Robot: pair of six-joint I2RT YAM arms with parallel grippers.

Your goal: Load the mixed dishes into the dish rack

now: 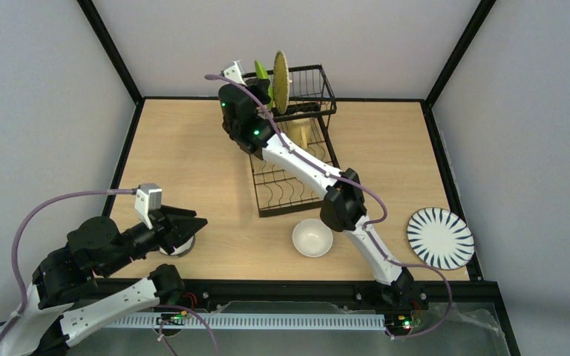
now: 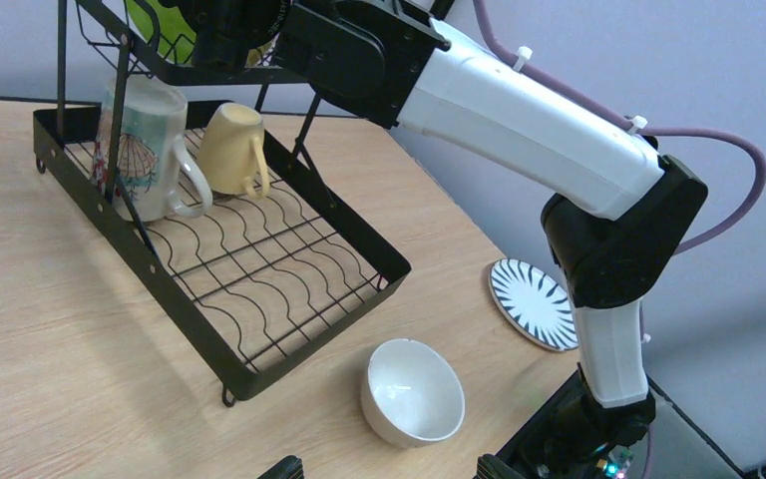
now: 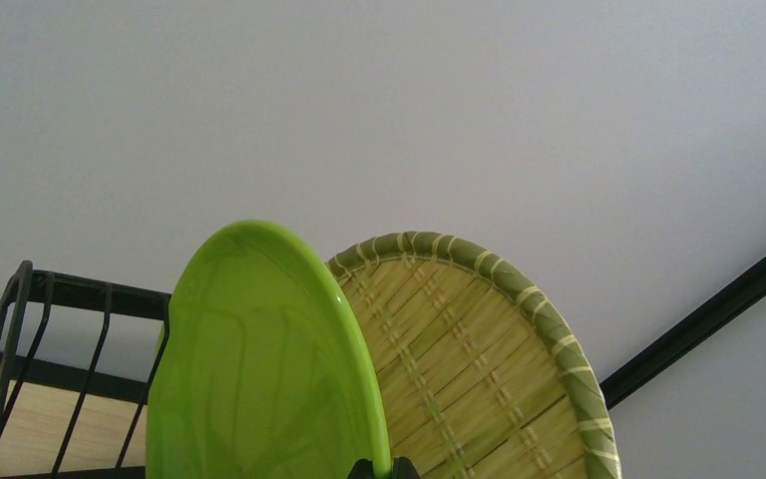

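Note:
A green plate (image 3: 259,359) stands steeply tilted at the rack's upper tier, its rim between the fingertips of my right gripper, which is shut on it. Beside it a round woven bamboo tray (image 3: 479,349) leans upright. The black two-tier dish rack (image 1: 289,211) holds a patterned mug (image 2: 150,140) and a yellow cup (image 2: 229,150) on its lower tier. In front of the rack sits a white bowl (image 1: 312,237). My left gripper is open and empty, its fingers wide apart at the bottom of the left wrist view.
A blue-striped white plate (image 1: 440,238) lies at the table's right edge. Partly hidden under the left gripper is a white dish (image 1: 180,249). The right arm (image 1: 304,167) crosses over the rack. Bare table lies left of the rack.

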